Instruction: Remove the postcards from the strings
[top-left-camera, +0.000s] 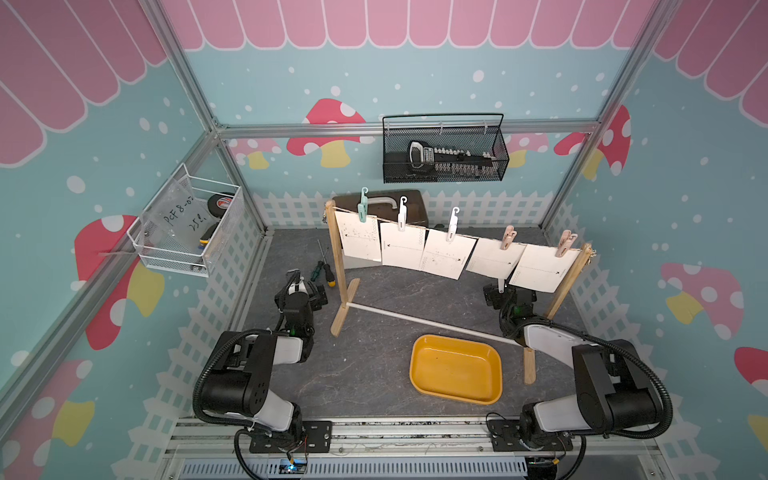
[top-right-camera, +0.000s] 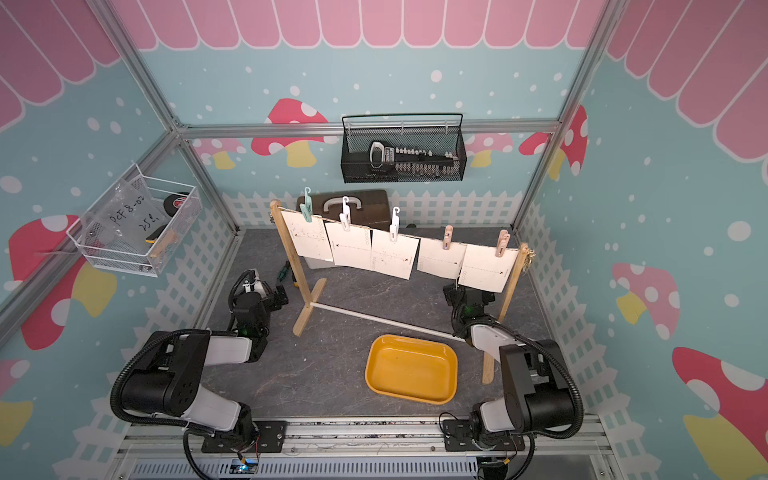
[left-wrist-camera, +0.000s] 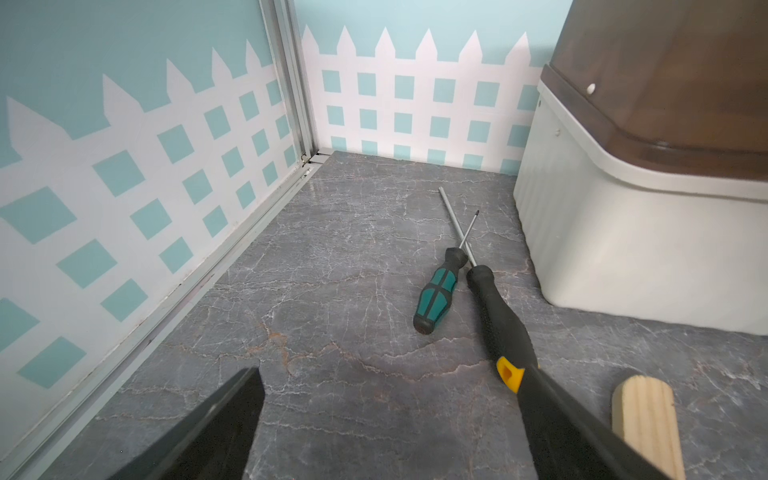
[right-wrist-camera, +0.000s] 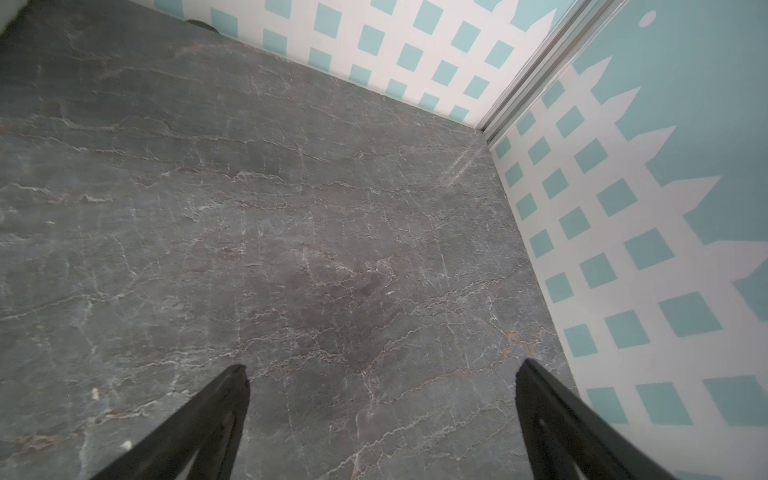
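Observation:
Several white postcards hang in a row from a string between two wooden posts. In the top left view the leftmost postcard (top-left-camera: 357, 238) is held by a green clip (top-left-camera: 363, 205), two postcards by white clips (top-left-camera: 452, 224), and the right ones by pink clips (top-left-camera: 566, 242). The rightmost postcard (top-left-camera: 544, 268) hangs near the right post (top-left-camera: 569, 281). Below and in front of it, my right gripper (top-left-camera: 500, 296) is open; only bare tabletop shows between its fingers. Left of the left post, my left gripper (top-left-camera: 301, 293) stands open and empty, its fingers (left-wrist-camera: 220, 432) apart.
A yellow tray (top-left-camera: 456, 392), empty, lies in front of the rack's crossbar (top-left-camera: 432, 323). Two screwdrivers (left-wrist-camera: 502, 332) lie on the table beyond my left gripper. A lidded box (left-wrist-camera: 640, 232) stands behind the rack. Open tabletop lies between left arm and tray.

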